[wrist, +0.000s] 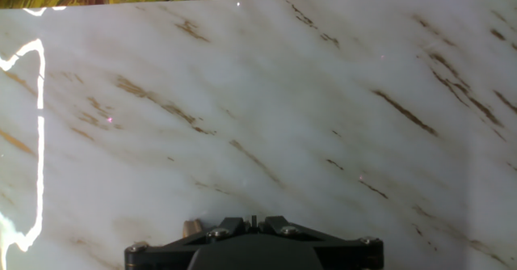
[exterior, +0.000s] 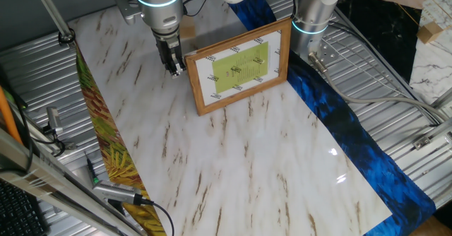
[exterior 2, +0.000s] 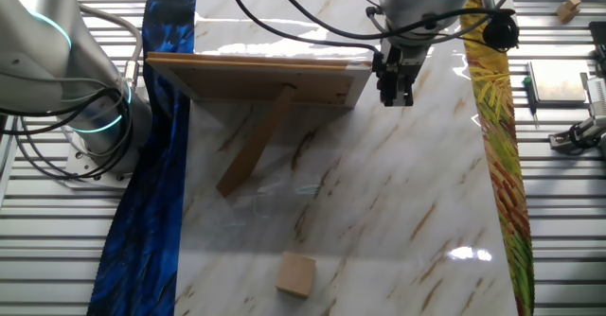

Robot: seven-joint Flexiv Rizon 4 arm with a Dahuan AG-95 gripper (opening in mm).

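Observation:
A wooden picture frame stands upright on the marble-patterned table, its green-and-white picture visible in exterior view 1. From behind, in exterior view 2, the frame leans on a wooden strut. My gripper hangs just beside the frame's left edge as seen in exterior view 1, pointing down. The wrist view has the gripper with its fingers together at the bottom edge, nothing visible between them. A small wooden block lies on the table behind the frame; in exterior view 1 the block is partly hidden.
Blue cloth runs along one long side of the table, a yellow-green patterned cloth along the other. The arm's cables pass near the frame's top. Open tabletop lies in front of the frame.

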